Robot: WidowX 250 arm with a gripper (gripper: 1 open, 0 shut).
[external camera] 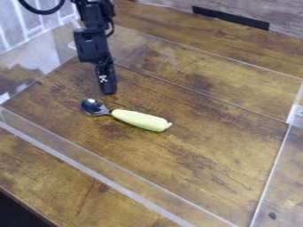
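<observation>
My black gripper (pixel 105 87) reaches down from the upper left, its tip low over the wooden table, shut with nothing visible between its fingers. A short way below it lies a metal spoon (pixel 94 107), and a pale yellow-green corn-like object (pixel 141 119) lies beside it to the right, at or over the spoon's handle.
The wooden table (pixel 213 89) is mostly bare to the right and in front. Clear walls or panels run along the left and right sides.
</observation>
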